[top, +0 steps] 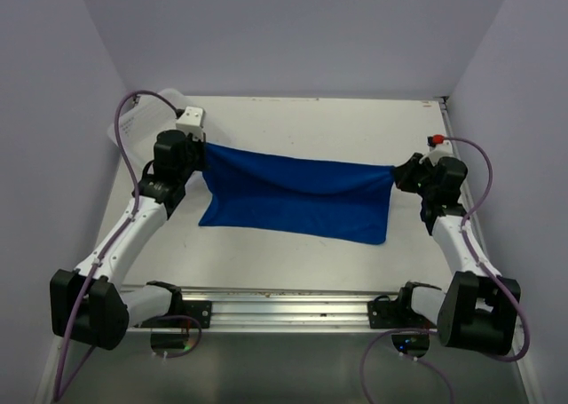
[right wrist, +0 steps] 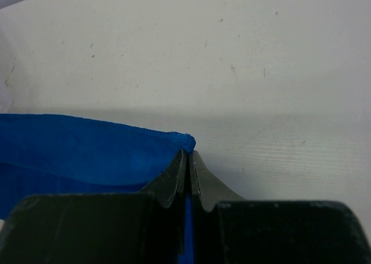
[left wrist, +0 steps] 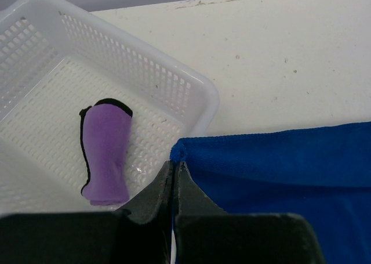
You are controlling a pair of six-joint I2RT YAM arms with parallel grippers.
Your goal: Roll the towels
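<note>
A blue towel (top: 293, 200) spreads between my two arms in the top view, its far edge raised and a soft fold running across it. My left gripper is shut on the towel's far left corner, beside the basket's rim. At the opposite end my right gripper is shut on the far right corner. The near edge of the towel appears to lie flat on the table. In the white basket, a rolled purple towel (left wrist: 107, 151) with black trim is visible in the left wrist view.
The white perforated basket (left wrist: 200, 90) stands at the back left, partly behind my left arm in the top view. White table (top: 302, 124) is bare behind the towel, and a strip in front of it is clear too. Metal rails (top: 293, 308) run along the front.
</note>
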